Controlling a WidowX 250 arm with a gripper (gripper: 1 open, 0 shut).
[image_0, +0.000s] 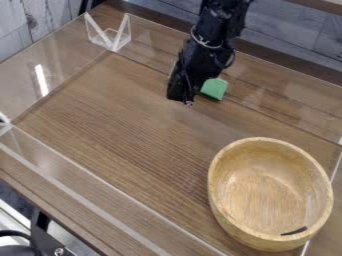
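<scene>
The black robot gripper (183, 92) hangs low over the upper middle of the wooden table (120, 140), hiding the left part of a green block (214, 87). Its fingertips are dark and small in the view; whether they touch the table or the block cannot be told. A large tan bowl (267, 225) sits at the front right, well away from the gripper.
A clear plastic holder (110, 35) stands at the back left, and another clear piece (4, 125) is at the left edge. The left and middle of the table are bare.
</scene>
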